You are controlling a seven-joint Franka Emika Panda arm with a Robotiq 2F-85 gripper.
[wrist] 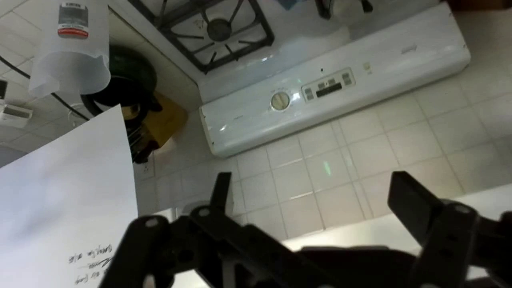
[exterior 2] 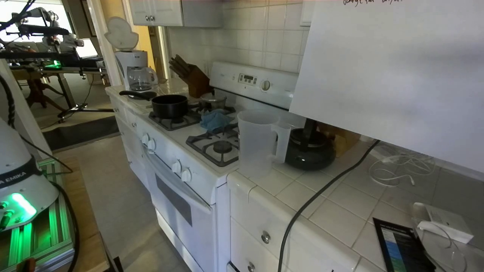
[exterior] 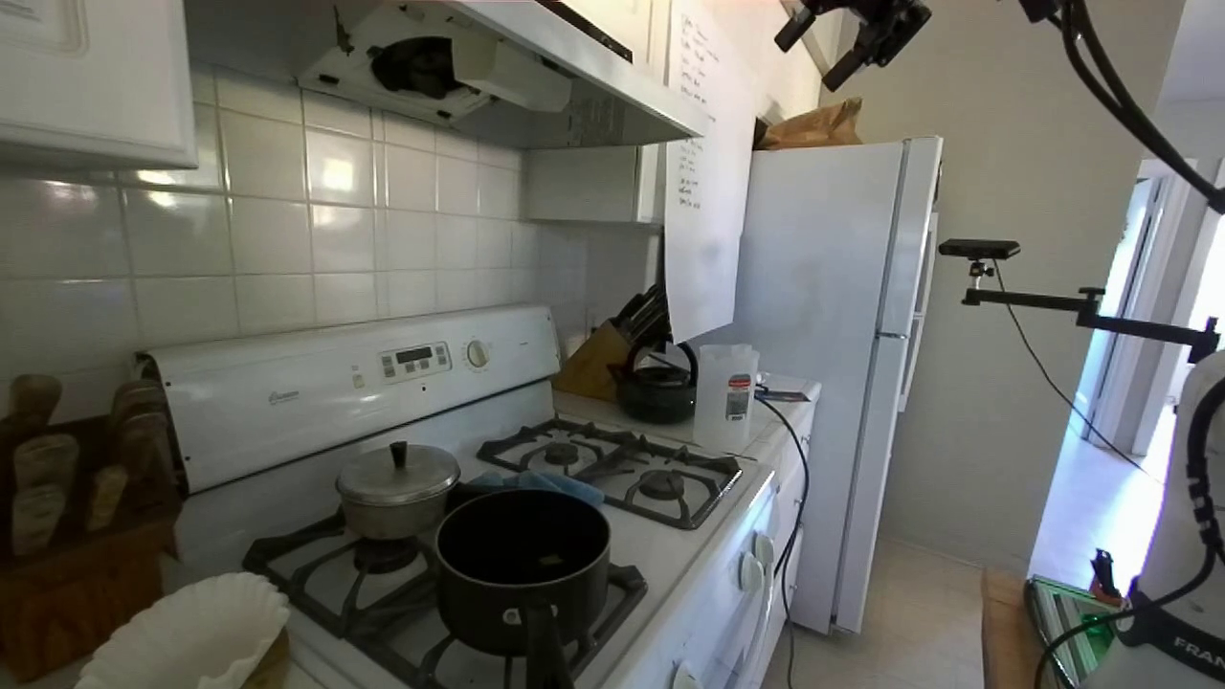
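Note:
High at the top of exterior view 1, my gripper (exterior: 812, 59) hangs in the air above the fridge side of the stove, its fingers apart. In the wrist view its two black fingers (wrist: 221, 192) are spread wide with only wall tiles behind them. Far below, a black pot (exterior: 523, 568) stands on a front burner. Behind it sits a lidded metal pot (exterior: 398, 488), with a blue cloth (exterior: 540, 483) beside it. A translucent pitcher (exterior 2: 258, 142) stands upright on the counter next to the stove, near a dark kettle (exterior 2: 309, 147).
A range hood (exterior: 597, 98) overhangs the stove. A large written paper sheet (exterior: 706, 172) hangs near the fridge (exterior: 821, 253). A black cable (exterior 2: 317, 195) crosses the tiled counter. Knife blocks stand at both ends of the stove.

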